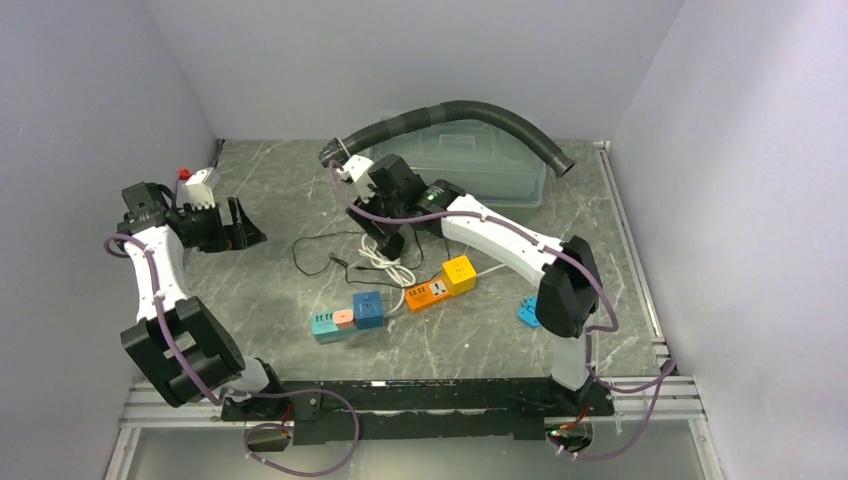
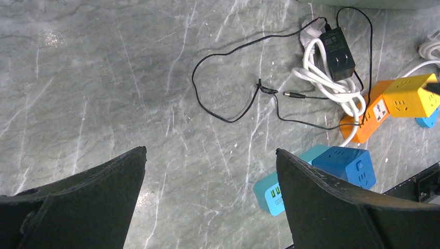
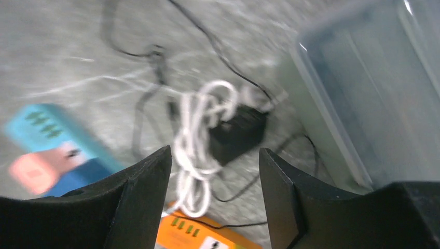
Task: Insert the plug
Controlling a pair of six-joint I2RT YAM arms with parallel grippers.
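Note:
A black power adapter (image 2: 337, 53) with two prongs lies beside a coiled white cord, its thin black cable looping over the table. My right gripper hangs above it with its fingers apart and nothing between them; the view there is blurred. The teal power strip (image 2: 272, 193) carries a blue cube (image 2: 349, 165) and a pink cube (image 3: 41, 168). An orange strip (image 1: 427, 294) with a yellow cube (image 1: 459, 275) sits to its right. At the far left my left gripper (image 1: 244, 228) stands open and empty, well away from the strips.
A grey-green box (image 1: 455, 170) stands at the back, close to the right gripper. A black corrugated hose (image 1: 480, 110) lies across the box. A blue block (image 1: 527, 311) lies at the right. The left and front table areas are mostly clear.

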